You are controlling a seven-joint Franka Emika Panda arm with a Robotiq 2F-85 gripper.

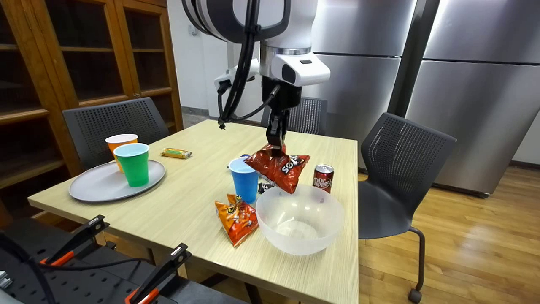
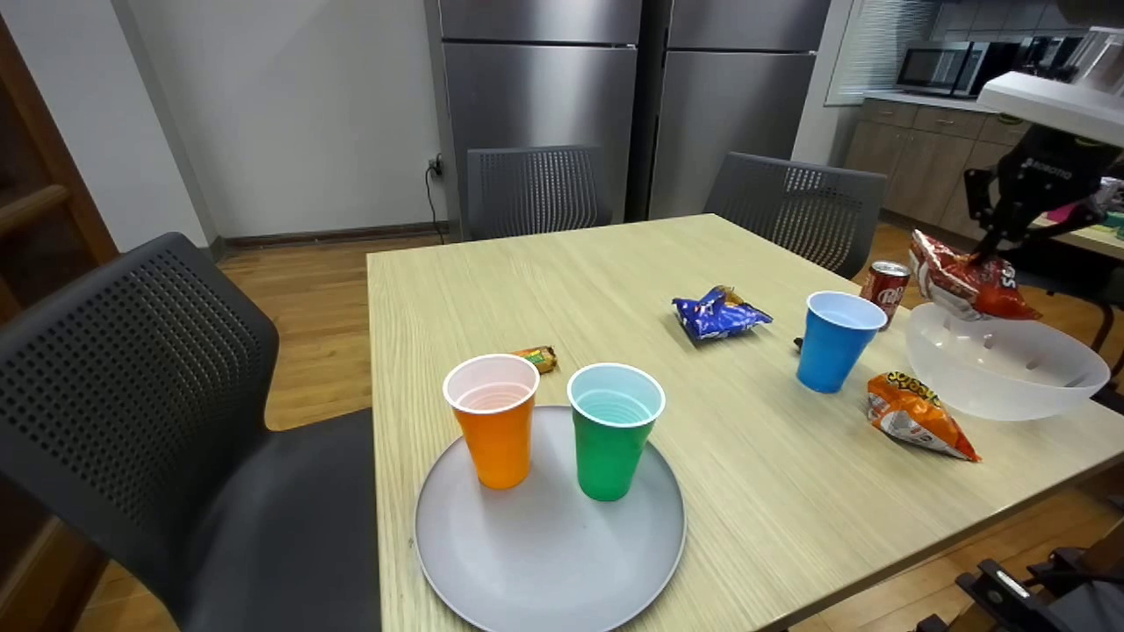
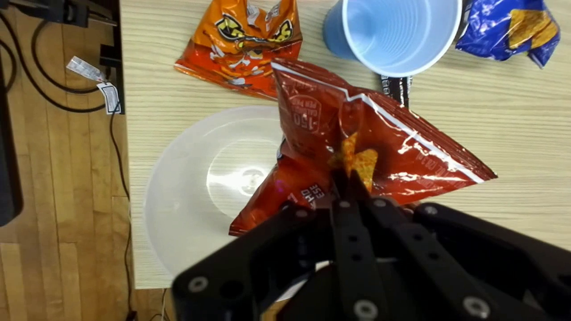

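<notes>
A red chip bag [image 1: 287,171] hangs from my gripper [image 1: 276,147], whose fingers are shut on its crumpled middle. In the wrist view the red bag [image 3: 374,141] spreads out on both sides of the gripper. Below it stands an empty, frosted white bowl [image 1: 299,223]; the bag is above its back rim, overlapping only part of the opening in the wrist view. Exterior view 2 also has the red bag [image 2: 964,276] over the bowl [image 2: 1006,363], with the gripper [image 2: 985,253] on top.
An orange chip bag [image 1: 238,220] and a blue cup [image 1: 245,182] stand left of the bowl, a soda can [image 1: 323,177] behind it. A blue snack bag [image 2: 719,312] lies farther off. A grey plate [image 2: 548,569] carries an orange cup [image 2: 493,427] and a green cup [image 2: 613,437].
</notes>
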